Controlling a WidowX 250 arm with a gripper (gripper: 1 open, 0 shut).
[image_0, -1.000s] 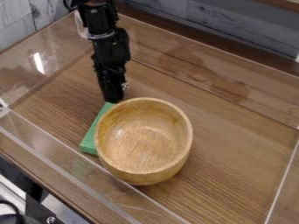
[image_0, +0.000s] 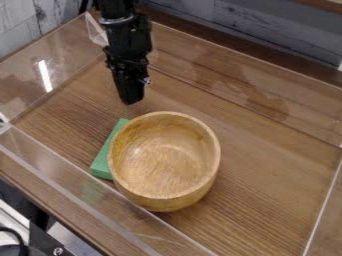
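The black robot arm hangs from the top left, its gripper (image_0: 131, 95) shut above the wooden floor, with nothing visible between its fingers. Just below it, a green rectangular block (image_0: 102, 160) lies partly hidden behind a large tan wooden bowl (image_0: 166, 160), which stands at the lower middle.
The wooden surface (image_0: 267, 120) is clear to the right and upper right. A pale raised edge runs along the left and lower left, with dark cables in the bottom-left corner.
My gripper has moved up a little, away from the green block. The bowl and block look unmoved.
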